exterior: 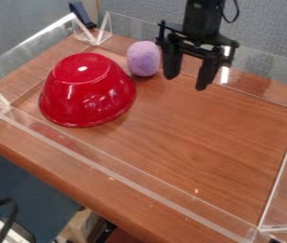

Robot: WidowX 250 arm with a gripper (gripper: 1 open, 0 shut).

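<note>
A red upturned bowl (pixel 86 87) rests on the wooden table at the left. Behind it, slightly right, stands a pale purple egg-shaped object (pixel 143 58). My black gripper (pixel 185 74) hangs right of the purple object at the back of the table, open, its two fingers spread with nothing seen between them.
Clear plastic walls edge the wooden table (pixel 197 152). The middle and right of the table are bare. A dark object (pixel 82 14) sits outside the back left corner, and a cable lies at the lower left, off the table.
</note>
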